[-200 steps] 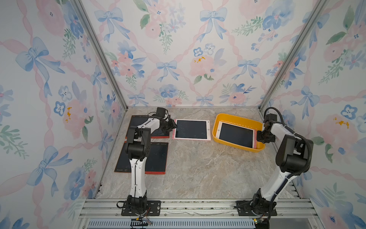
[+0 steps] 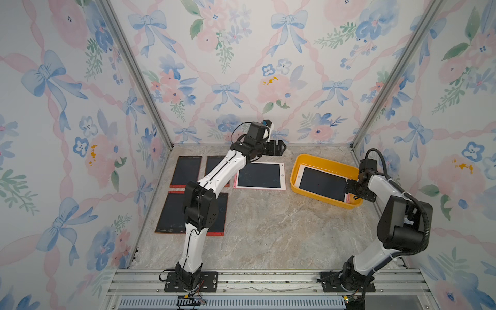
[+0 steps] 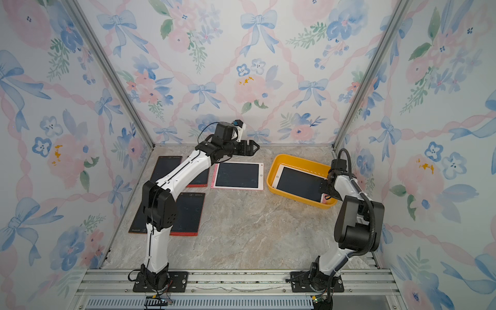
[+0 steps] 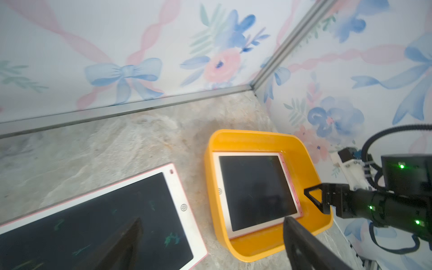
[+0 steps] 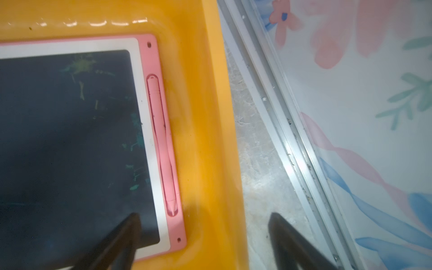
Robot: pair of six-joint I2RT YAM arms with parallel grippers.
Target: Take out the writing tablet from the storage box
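In the yellow storage box [image 2: 323, 198] at the right lies a writing tablet [image 2: 323, 183], flat, with a dark screen, white frame and pink end strip holding a pink stylus [image 5: 162, 139]. My right gripper is open at the box's right end; in its wrist view one finger shows on the tablet's side of the box wall and the other on the outer side. Contact with the wall cannot be told. High behind another white-and-pink tablet [image 2: 259, 175] is my left gripper [image 2: 279, 148], open and empty, left of the box.
Several red-edged dark tablets, one [image 2: 186, 171] at the back left, lie under and around the left arm. The right side wall [image 5: 360, 135] is close beyond the box. Bare table [image 2: 279, 232] spreads across the front middle.
My left gripper has swung right and up from the red-edged tablets. The box has shifted slightly right since about a second ago, and the right gripper has moved slightly at its end.
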